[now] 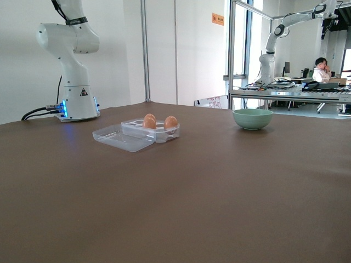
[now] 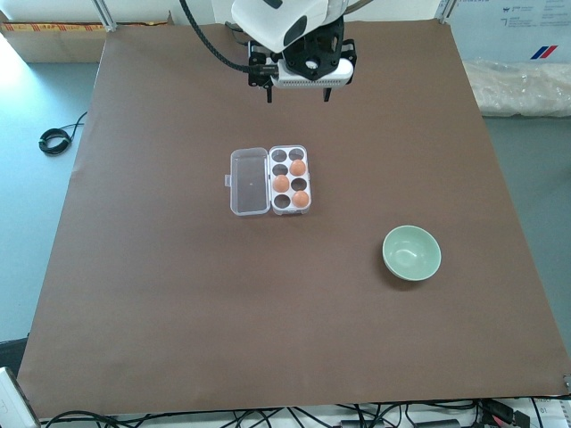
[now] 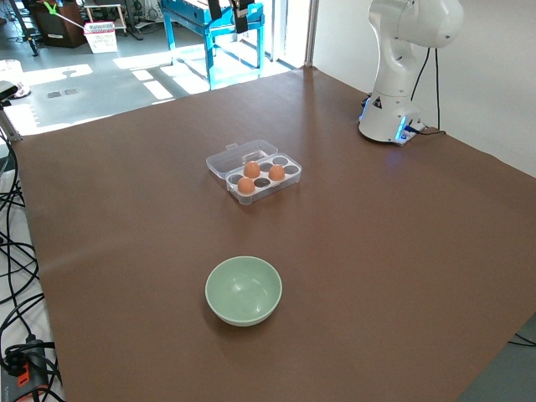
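Note:
A clear egg carton lies open mid-table, its empty lid flat beside it, with three brown eggs among its compartments. A pale green bowl stands upright and empty, toward the front right in the left view and nearest in the right view. My gripper hangs at the far edge in the left view, well beyond the carton, its two fingers apart and nothing seen between them. In the right view only dark gripper parts show at the top edge.
The brown tabletop is otherwise clear all round the carton and bowl. My arm's base stands at one edge. Cables run along the outer side of another edge.

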